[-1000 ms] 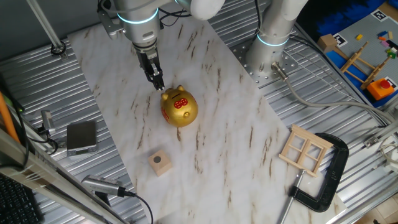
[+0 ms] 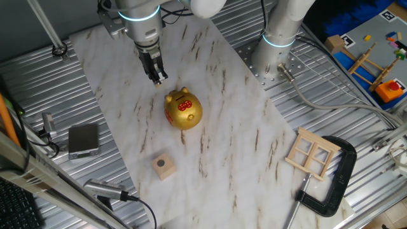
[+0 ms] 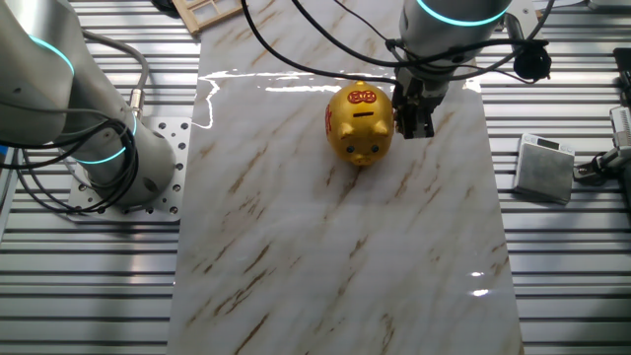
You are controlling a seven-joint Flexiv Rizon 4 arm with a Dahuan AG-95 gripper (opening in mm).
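A gold piggy bank [image 2: 184, 109] with red markings stands upright on the marble-patterned board [image 2: 216, 172]. Its dark slot shows on top of the piggy bank [image 3: 362, 123] in exterior view 2. My black gripper [image 2: 159, 81] points down just behind and left of the bank in exterior view 1, apart from it. From the other side, the gripper [image 3: 414, 131] appears immediately right of the bank. Its fingertips look close together, and whether anything small is between them cannot be made out. A light wooden block [image 2: 163, 166] with a dark round spot on top lies nearer the front.
A wooden window-like frame [image 2: 313, 153] and a black clamp [image 2: 344, 175] lie at the board's right edge. Left of the board sits a small metal scale [image 2: 83, 140]. The robot's base [image 3: 148, 168] stands beside the board. Much of the board is bare.
The gripper has drawn slightly up and back from the piggy bank, its tips now a little farther from the bank. The bank and wooden block have stayed put.
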